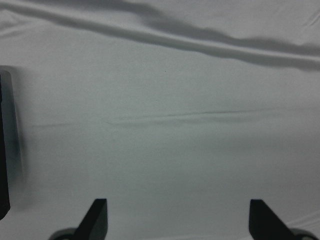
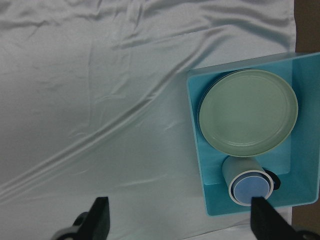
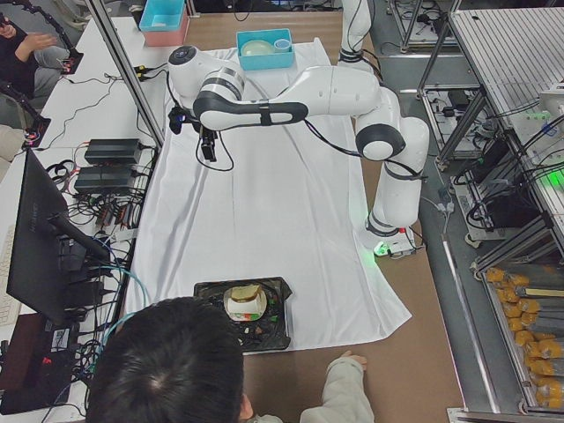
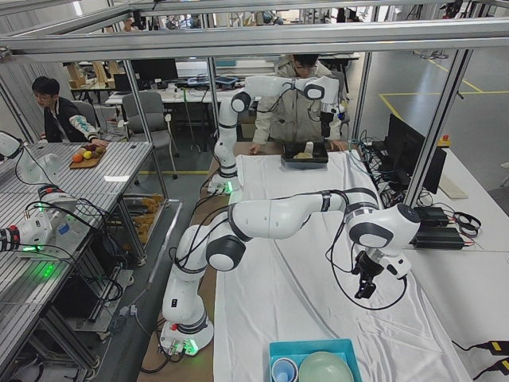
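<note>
A light blue bin (image 2: 200,150) at one end of the white cloth holds a green plate (image 2: 247,110) and a cup with a blue inside (image 2: 250,185). A black tray (image 3: 207,291) with pale items lies at the other end, by a person. My left gripper hangs over bare cloth, open, nothing between its fingers. My right gripper is over cloth beside the blue bin, also open and empty.
Monitor (image 3: 40,238), cables and black boxes line one side of the cloth. A metal frame and another bench (image 3: 498,62) stand on the other. The person's head and hand are at the tray end. Mid-cloth is clear.
</note>
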